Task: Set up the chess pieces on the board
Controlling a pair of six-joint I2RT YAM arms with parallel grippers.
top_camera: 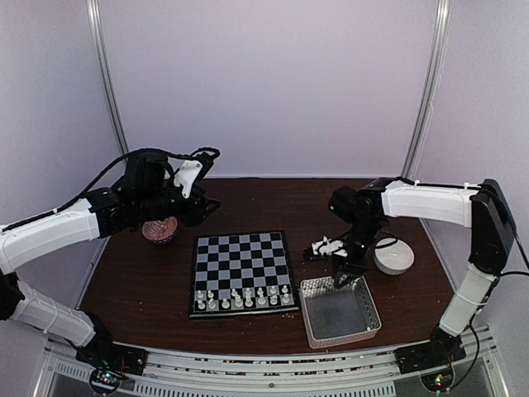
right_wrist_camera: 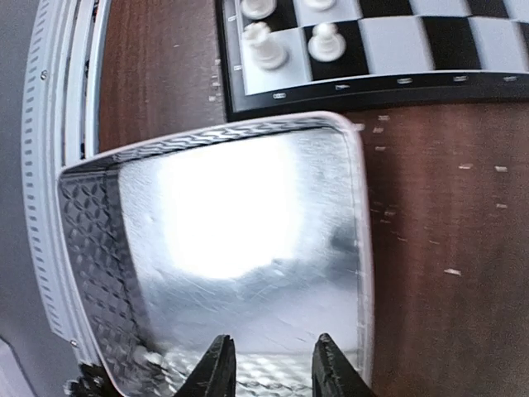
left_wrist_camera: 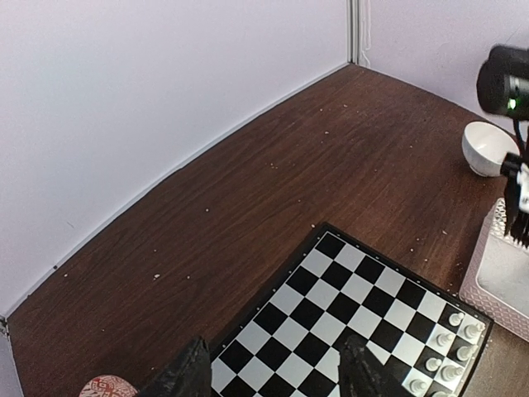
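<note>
The chessboard (top_camera: 240,260) lies mid-table, white pieces standing in rows along its near edge (top_camera: 248,299); the far squares are bare. A plastic basket (top_camera: 340,332) sits right of it; in the right wrist view a few small, blurred pale items lie at its lower end. My left gripper hangs open above the table, left and back of the board, with nothing between its fingers. My right gripper is above the basket, its fingers apart and nothing visible between them.
A white bowl (top_camera: 394,257) stands behind the basket at right. A red patterned bowl (top_camera: 159,231) sits at the left, partly under the left arm. The back of the table is clear.
</note>
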